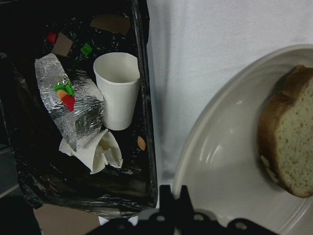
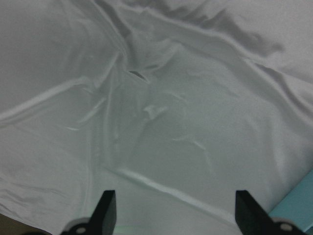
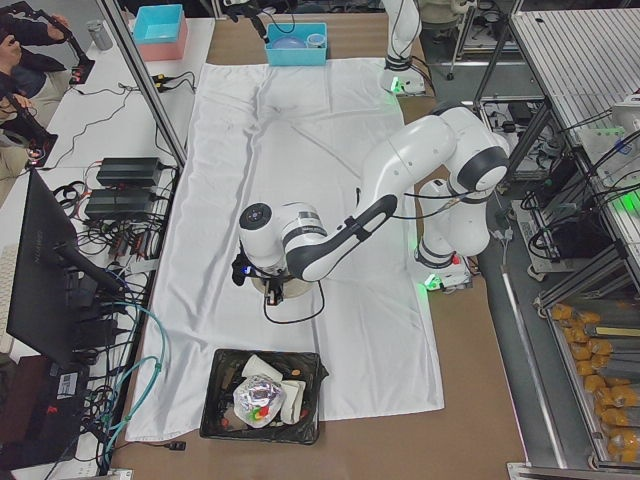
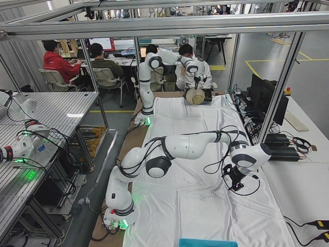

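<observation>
My left gripper is shut on the rim of a cream plate point(image 1: 220, 161), which carries a bread slice point(image 1: 293, 137). The plate hangs beside a black-lined bin point(image 1: 44, 161) holding a white paper cup point(image 1: 115, 98), crumpled paper point(image 1: 93, 152), foil point(image 1: 68, 117) and small coloured bits. In the camera left view the arm hides much of the plate. My right gripper stands open over the white cloth point(image 2: 176, 122), nothing between its fingers.
A light blue tub point(image 4: 208, 243) is at the right arm's end of the table, partly in the right wrist view point(image 2: 296, 200). The cloth between the two arms is clear. A monitor and cables line one side.
</observation>
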